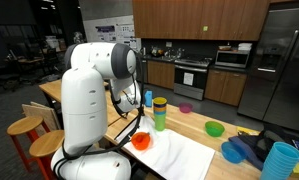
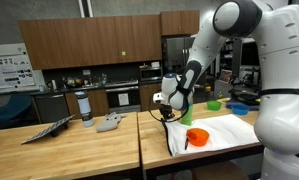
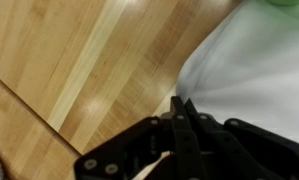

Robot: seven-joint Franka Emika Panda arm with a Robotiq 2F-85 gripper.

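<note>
A white cloth [image 1: 184, 150] lies spread on the wooden table, with a red-orange bowl [image 1: 140, 141] and an upright, multicoloured stack of cups [image 1: 160, 122] on it. Part of something green [image 3: 284, 2] shows at the top of the wrist view. My gripper is low at the cloth's near-left edge, its fingertips together. The cloth draws to a point at those tips, so it looks pinched there; the thin fold itself is hard to make out. In exterior view 2, the bowl [image 2: 197, 137] stands to the right of the gripper [image 2: 164, 120].
A green bowl [image 1: 214, 129], a blue bowl [image 1: 233, 152] and a stack of light-blue cups stand toward the right. In exterior view 2, a grey item [image 2: 109, 122] and a canister [image 2: 84, 106] lie further left. Bare wood [image 2: 59, 145] stretches across the left.
</note>
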